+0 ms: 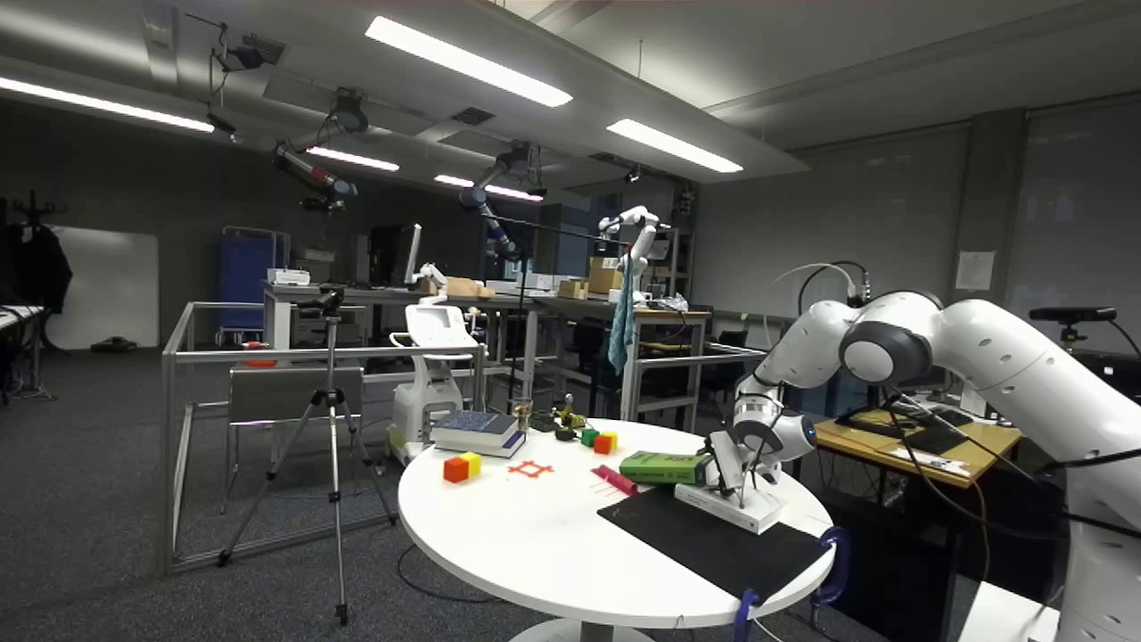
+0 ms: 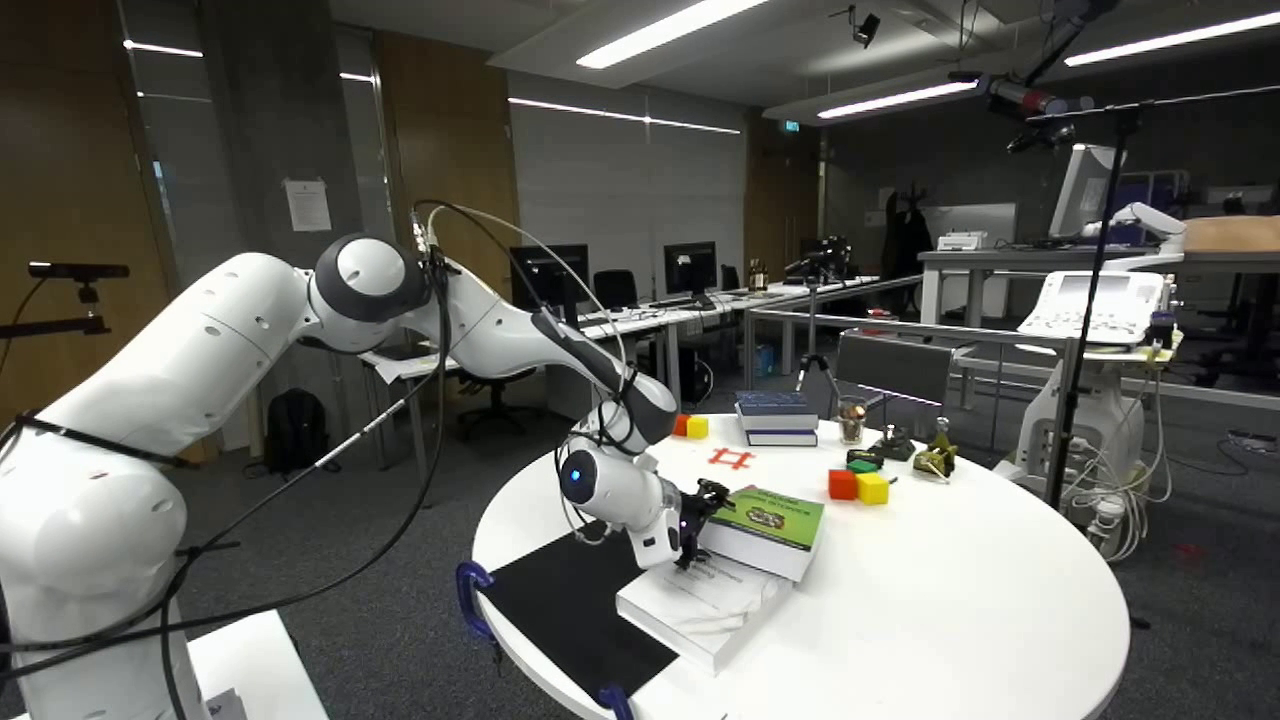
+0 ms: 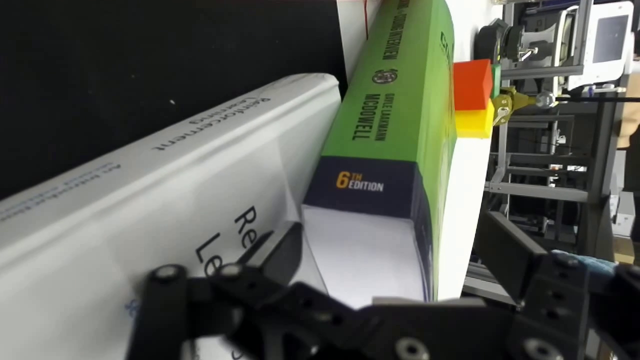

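Note:
A thick green book (image 3: 384, 90), marked "6th Edition", lies at the edge of a white book (image 3: 198, 180) titled "Reinforcement Learning". Exterior view 2 shows the green book (image 2: 768, 518) beyond the white book (image 2: 708, 600); whether it rests partly on it is hard to tell. My gripper is open at the green book's near end, one finger on each side of that end in the wrist view. The left finger (image 3: 282, 252) is close above the white cover. From exterior view 1, my gripper (image 1: 714, 471) appears low over the books.
A black mat (image 1: 717, 535) covers the table's near side, with blue clamps (image 1: 837, 565) at the rim. Red and yellow blocks (image 2: 858, 485), a stack of blue books (image 2: 776, 418) and a red lattice shape (image 2: 729, 458) stand farther off. The white tabletop (image 2: 960, 588) is largely bare.

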